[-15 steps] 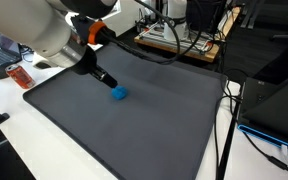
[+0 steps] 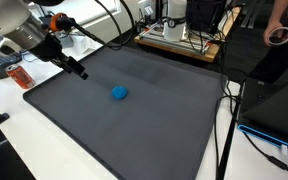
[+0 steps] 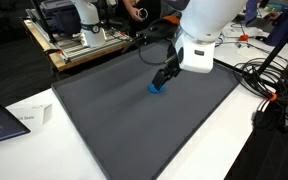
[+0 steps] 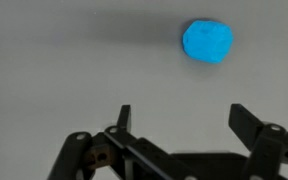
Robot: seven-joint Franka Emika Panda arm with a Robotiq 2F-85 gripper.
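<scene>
A small blue roundish object (image 2: 119, 92) lies on the dark grey mat. From the second exterior view the blue object (image 3: 155, 87) shows just below the gripper's fingers in the picture. In the wrist view the blue object (image 4: 207, 41) appears at the upper right, ahead of the fingers and apart from them. My gripper is open, its two black fingers wide apart with only bare mat between them. In the first exterior view the gripper (image 2: 78, 70) hangs over the mat to the left of the blue object.
The grey mat (image 2: 149, 128) is otherwise clear. An orange-red can (image 2: 21, 77) stands by its far left corner. Black cables lie along the mat's right edge, near a dark monitor-like device (image 2: 274, 120). A wooden-topped stand (image 2: 179, 45) is behind.
Across the first exterior view the arm and gripper have moved left and back, away from the blue object. The blue object has stayed in place.
</scene>
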